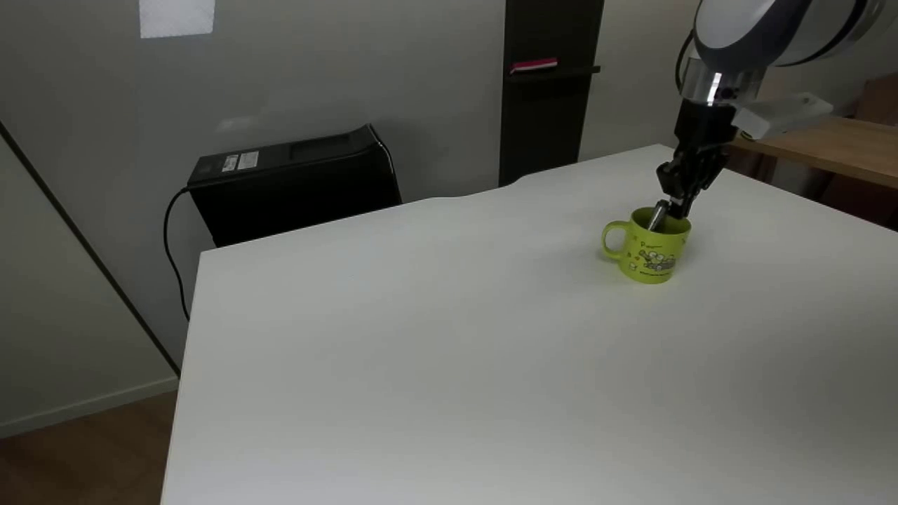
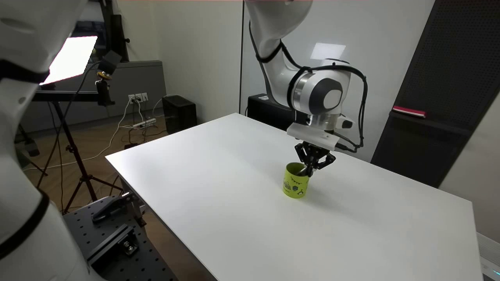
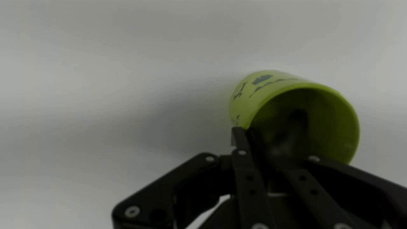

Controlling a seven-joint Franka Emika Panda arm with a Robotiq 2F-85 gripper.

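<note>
A lime-green mug (image 1: 654, 255) with printed drawings stands on the white table, its handle towards the left in exterior view 1. A shiny metal utensil (image 1: 658, 215) leans inside it, its upper end by my fingers; its lower part is hidden. My gripper (image 1: 676, 210) is shut on the mug's rim on the side away from the handle. In the wrist view one fingertip (image 3: 239, 134) lies outside the mug wall (image 3: 248, 103), while the other reaches inside the dim opening. Whether the utensil is also pinched cannot be told. Exterior view 2 shows the gripper (image 2: 309, 171) at the same rim.
The white table (image 1: 404, 353) is otherwise bare, with wide free room left and in front of the mug. A black box-shaped device (image 1: 295, 177) stands beyond the far edge. In exterior view 2 the lower part of my own white arm (image 2: 28, 187) fills the left side.
</note>
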